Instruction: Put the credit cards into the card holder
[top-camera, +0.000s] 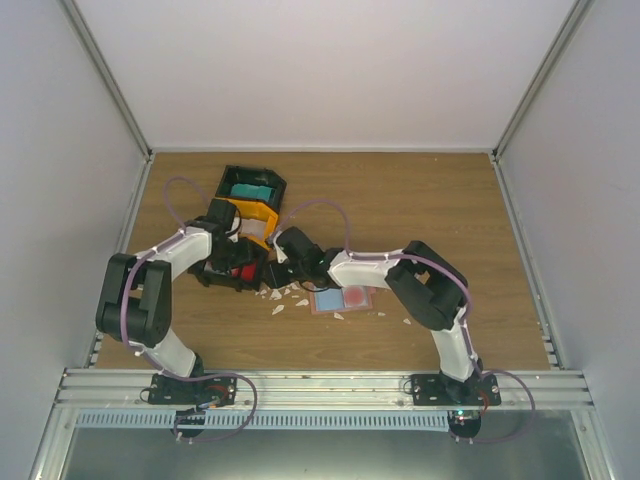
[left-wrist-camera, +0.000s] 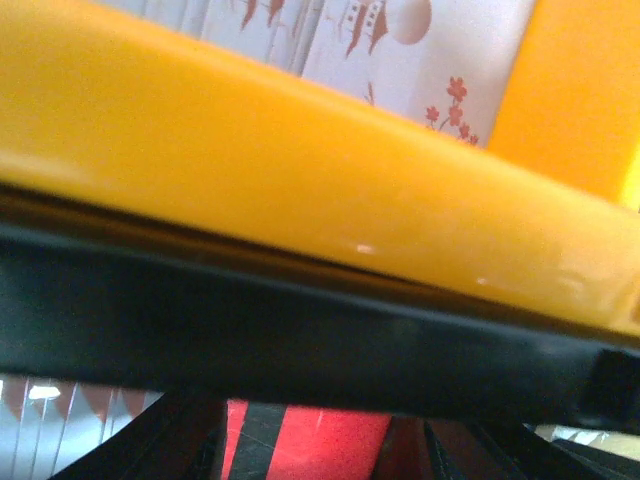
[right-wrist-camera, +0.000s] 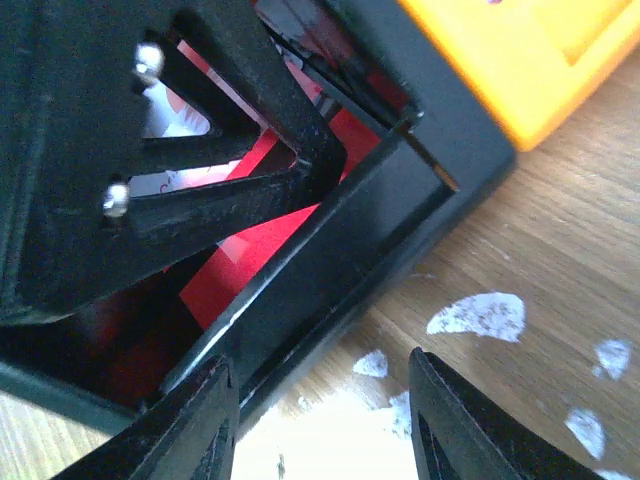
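Note:
A black tray (top-camera: 238, 284) at the front left holds red cards (right-wrist-camera: 240, 250) and pale ones. My left gripper reaches down into this tray, its fingers part open around a red card (left-wrist-camera: 320, 445); a dark gap shows between the card and one finger. In the top view that gripper hides much of the tray. By the tray's near right corner, low above the table, my right gripper stands open with nothing between its fingers. The card holder (top-camera: 342, 299), with a blue and a pink pocket, lies right of it, partly under the right arm.
Behind the front tray stand a yellow tray (top-camera: 264, 212) with white cards (left-wrist-camera: 420, 60) and a black tray (top-camera: 278, 184) with teal cards (top-camera: 250, 192). Several pale flecks (right-wrist-camera: 480, 316) dot the table near my right gripper. The table's right side is clear.

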